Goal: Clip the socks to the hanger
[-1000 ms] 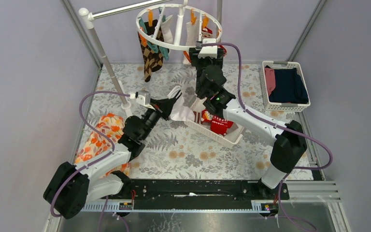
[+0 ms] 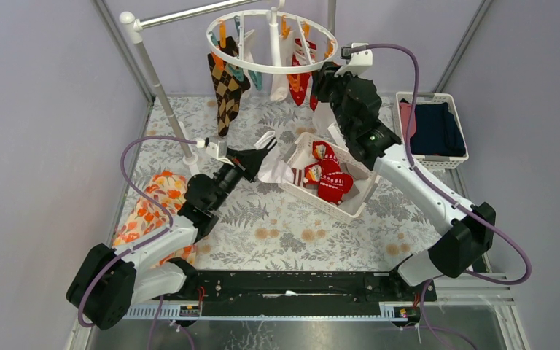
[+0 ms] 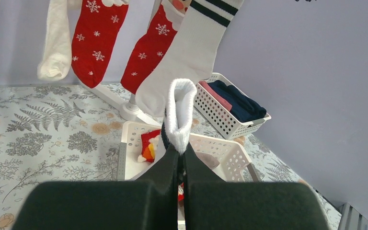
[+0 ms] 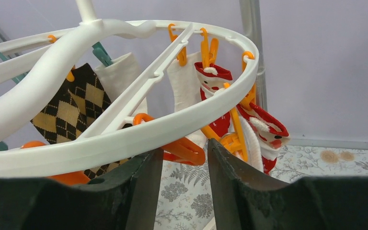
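My left gripper is shut on a white sock (image 3: 180,108); its upper end sticks up past the fingers and the rest hangs over the basket's near-left side. At the round white hanger (image 2: 215,52), my right gripper is shut on an orange clip (image 4: 189,152) just under the rim. An argyle sock (image 2: 227,91), a white sock (image 4: 184,79) and a red sock (image 4: 215,76) hang from the ring by clips. A white sock with black stripes (image 3: 187,60) hangs at upper right in the left wrist view; its top is out of frame.
The white basket (image 2: 319,205) on the table holds red socks (image 2: 332,182). Farther right stands a second basket (image 2: 441,162) with dark and pink cloth. Orange patterned fabric (image 2: 162,200) lies at left. The hanger's pole (image 2: 162,95) rises beside the left arm.
My right arm has moved to the right along the hanger's near rim. The ring has turned, and the hanging socks have shifted with it. My left arm has stayed still.
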